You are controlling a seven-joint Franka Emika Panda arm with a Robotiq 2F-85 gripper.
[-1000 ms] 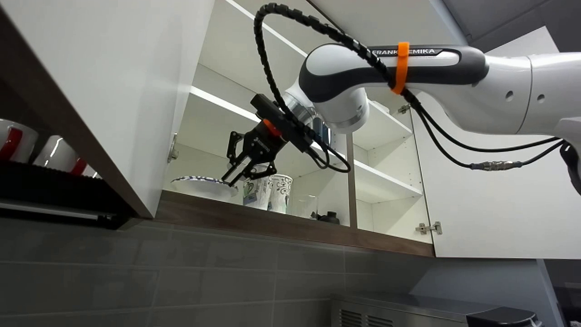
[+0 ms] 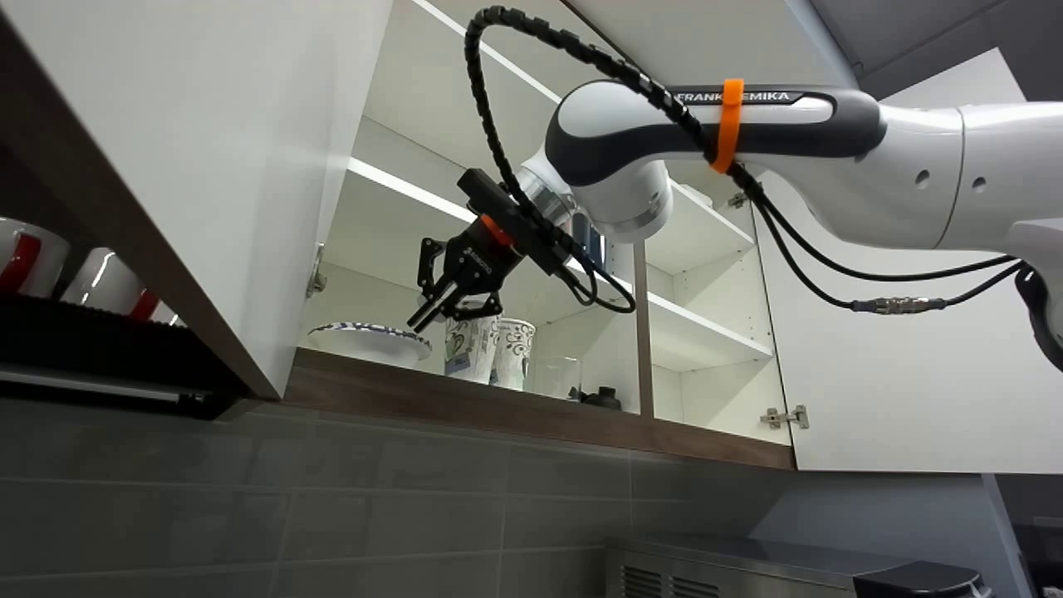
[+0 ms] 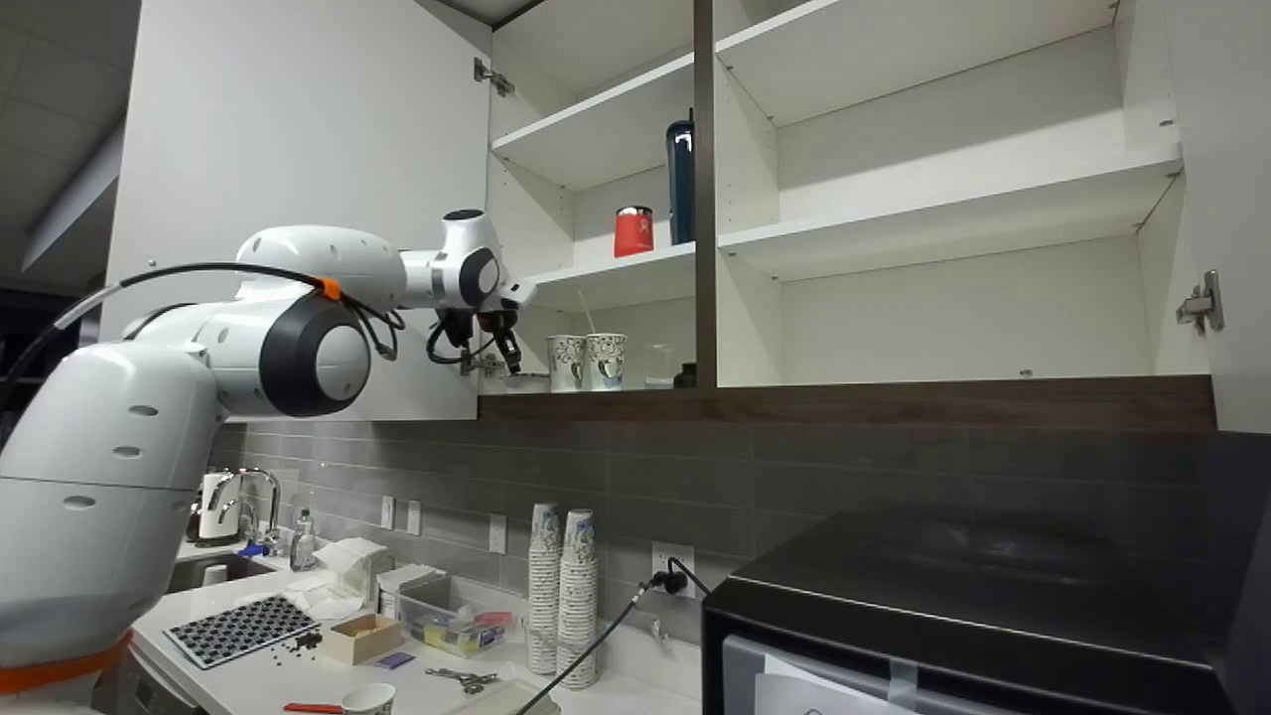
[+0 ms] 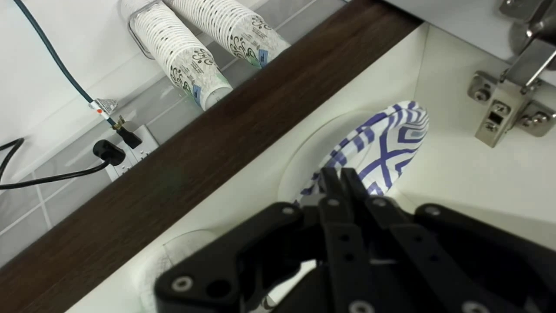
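On the bottom shelf of the cabinet, at its left end in exterior view 1, lies a white paper plate or bowl (image 2: 364,345) with a blue patterned rim. The wrist view shows the blue-and-white plate (image 4: 388,151) partly hidden behind my fingers. My gripper (image 2: 414,324) points down and left, its tips at the plate's near-right edge. In the wrist view the gripper has its two fingertips close together with a narrow gap. Whether the rim sits between them cannot be made out.
Two patterned paper cups (image 3: 586,361) and a clear glass (image 2: 558,377) stand right of the plate. A cabinet door hinge (image 4: 508,107) is close to the plate. A wooden front edge (image 4: 208,141) borders the shelf. The right-hand lower compartment (image 3: 953,328) looks mostly clear.
My fingers have drawn closer together. The arm has shifted very slightly, and the plate appears a touch further left in exterior view 1.
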